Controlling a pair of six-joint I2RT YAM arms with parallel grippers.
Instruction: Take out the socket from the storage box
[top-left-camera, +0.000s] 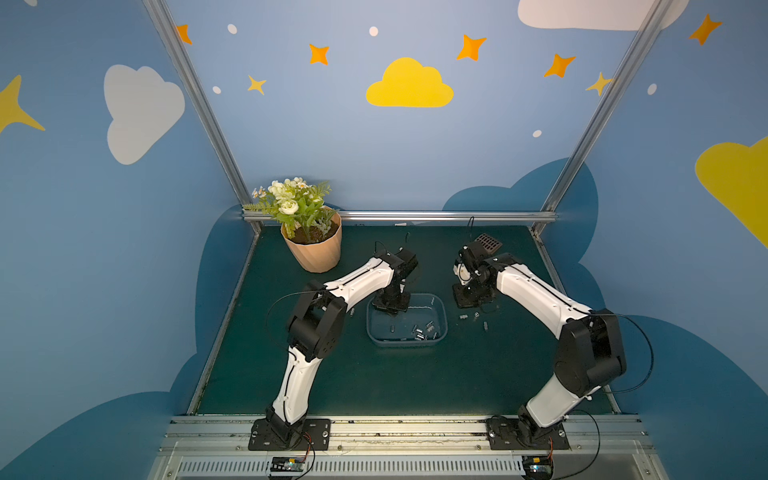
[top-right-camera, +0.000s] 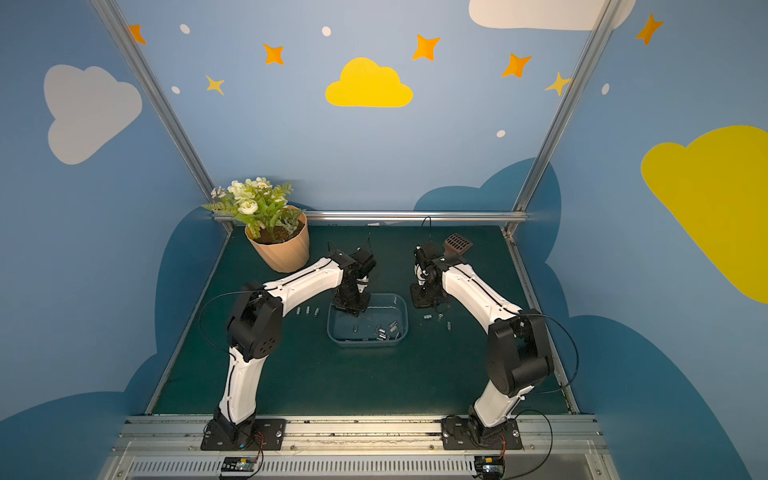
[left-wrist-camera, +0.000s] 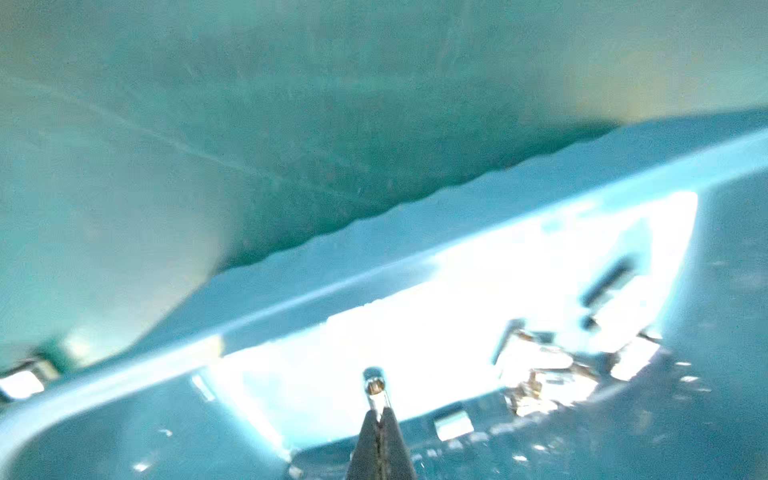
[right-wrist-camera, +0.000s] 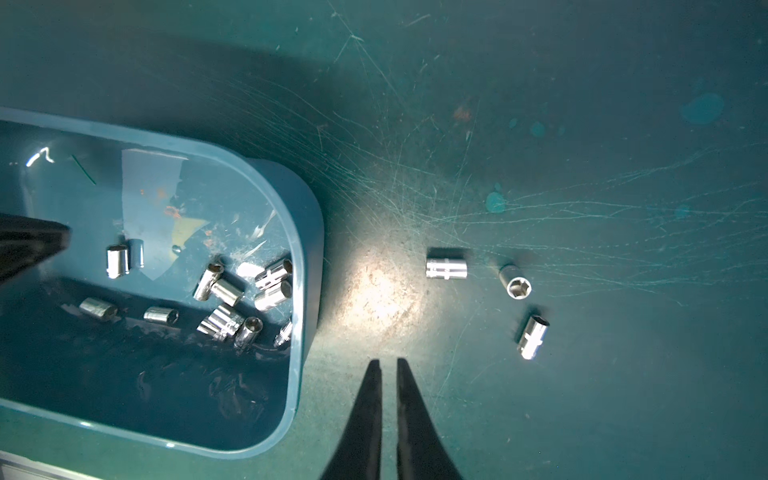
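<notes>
The blue storage box (top-right-camera: 368, 342) holds several metal sockets (right-wrist-camera: 206, 280) (left-wrist-camera: 376, 388). My left gripper is over the box, shut, its fingertips just below one socket in the left wrist view; whether they touch it, I cannot tell. My right gripper stands part open to the right of the box, above the table, with nothing between its fingers. Loose sockets lie on the table beneath it: one sideways (right-wrist-camera: 446, 269) and two others (right-wrist-camera: 516, 286). More lie left of the box in the top right view.
A flower pot (top-left-camera: 313, 254) stands at the back left. A dark perforated holder (top-right-camera: 457, 244) is at the back right. The front of the green table (top-right-camera: 368, 384) is clear.
</notes>
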